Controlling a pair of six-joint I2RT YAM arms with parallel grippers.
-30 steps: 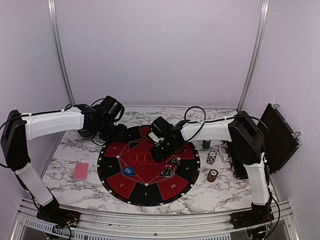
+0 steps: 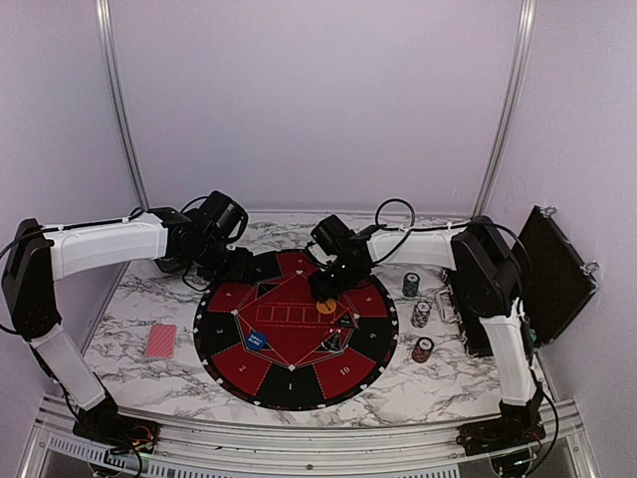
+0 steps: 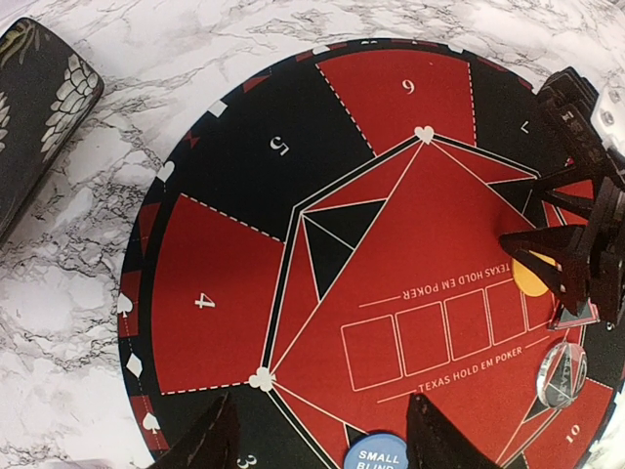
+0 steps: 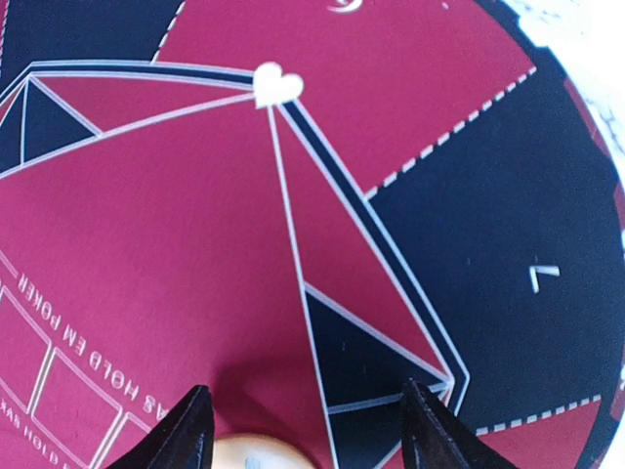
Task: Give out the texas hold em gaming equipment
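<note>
On the round red and black poker mat lies a blue small blind disc. A yellow-orange disc rests on the mat's right half, close beneath my right gripper; only its upper edge shows in the right wrist view. That gripper's fingers stand apart, with the mat visible between them. Above the mat's far left side, my left gripper is open and empty. A clear round piece and a small card-like piece also lie on the mat.
Three chip stacks stand right of the mat: a dark one, a middle one and a near one. A red-backed card deck lies at left. The open black case stands far right. Front marble is clear.
My right gripper has moved up and back toward the mat's far right side, uncovering the yellow-orange disc on the mat. The left arm has stayed still.
</note>
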